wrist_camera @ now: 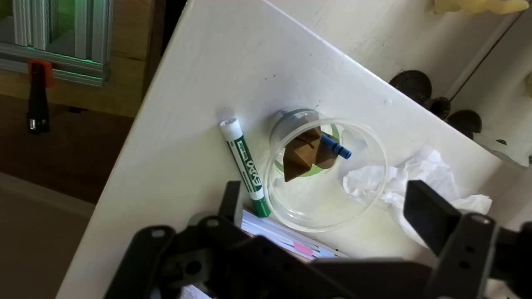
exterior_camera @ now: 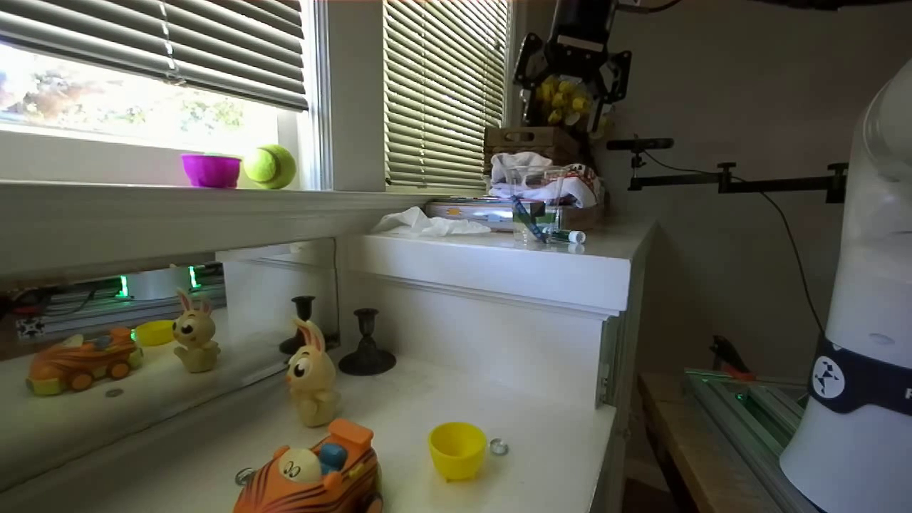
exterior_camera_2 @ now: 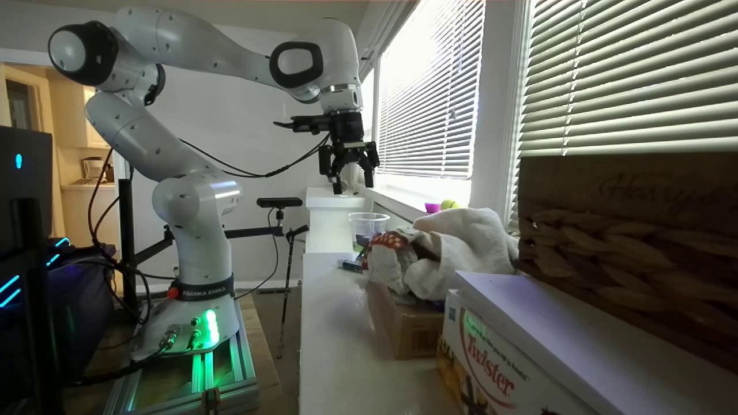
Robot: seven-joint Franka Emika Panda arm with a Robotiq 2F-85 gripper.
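Note:
Wide open, my gripper hangs above the raised white ledge with nothing between its fingers. Below it, in the wrist view, stands a clear plastic cup (wrist_camera: 382,164) holding a brown piece (wrist_camera: 299,157) and a blue stick (wrist_camera: 335,146). Beside the cup lies a green-and-white Expo marker (wrist_camera: 244,162), its green end close to the cup's rim. Seen from exterior view 1, the gripper (exterior_camera: 571,107) is well above the cup and in front of yellow flowers. In exterior view 2 the gripper (exterior_camera_2: 350,183) is also clear of the ledge.
Crumpled white paper (wrist_camera: 429,182) lies near the cup. Behind stand a towel (exterior_camera_2: 456,242), a Twister box (exterior_camera_2: 491,359) and a basket (exterior_camera_2: 622,256). On the lower shelf are a yellow cup (exterior_camera: 457,450), a toy car (exterior_camera: 320,474), a bunny (exterior_camera: 313,385) and a candlestick (exterior_camera: 367,346).

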